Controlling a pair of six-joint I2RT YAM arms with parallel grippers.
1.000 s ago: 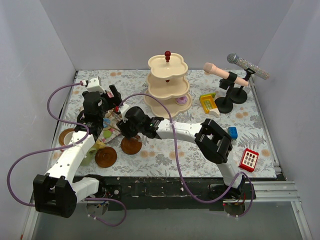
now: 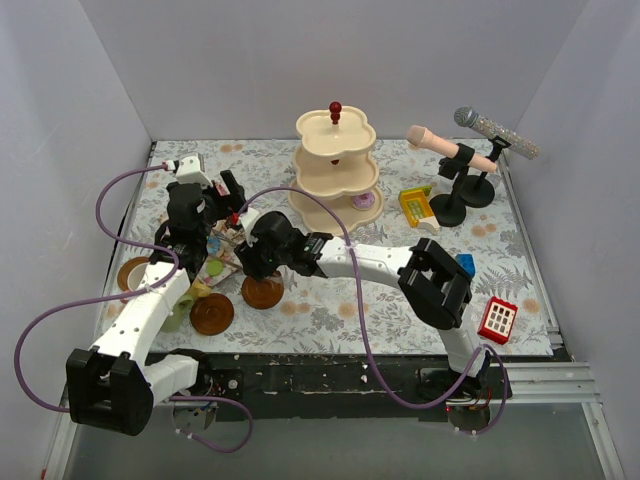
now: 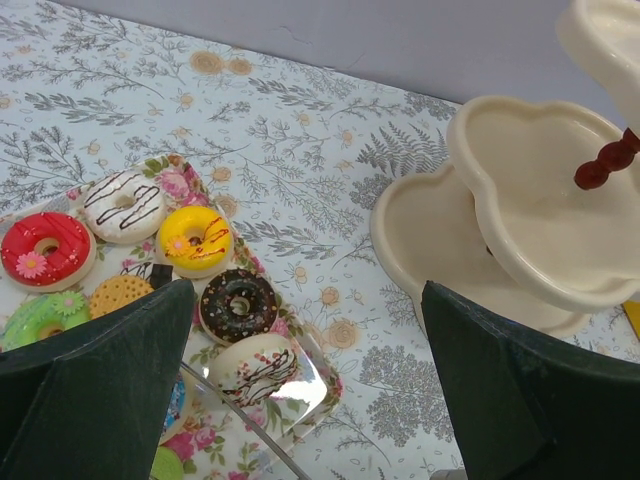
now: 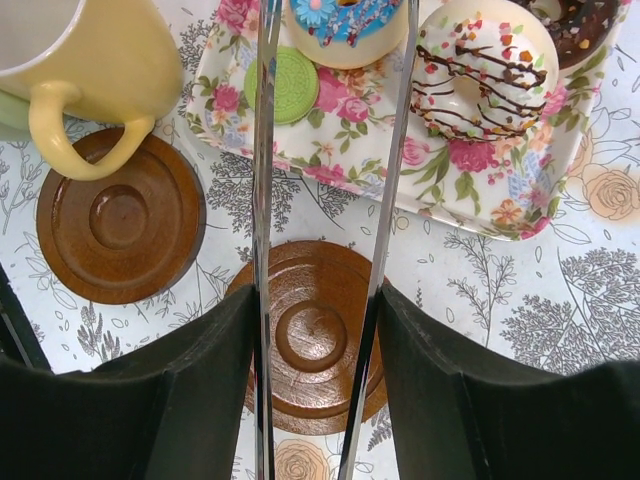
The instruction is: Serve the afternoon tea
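Observation:
My right gripper, holding two metal tong-like strips pointing forward, hangs over the floral tray (image 4: 480, 200); the strips' tips frame a blue-iced donut (image 4: 342, 25) near a white drizzled donut (image 4: 485, 70) and a green cookie (image 4: 280, 85); whether it grips the donut I cannot tell. My left gripper stands open above the tray's donuts, among them red (image 3: 75, 260) and yellow (image 3: 195, 260) ones. The tiered cream stand (image 2: 335, 175) is at the back centre.
Brown coasters (image 2: 211, 315) and a yellow mug (image 4: 120, 70) are near the tray. A yellow box (image 2: 415, 205), a red item (image 2: 497, 320), a blue item (image 2: 465, 265) and two microphone-shaped objects on stands are on the right. The right-centre table is fairly clear.
The right arm has shifted slightly rightward and toward the front in the top view. The left arm is nearly still.

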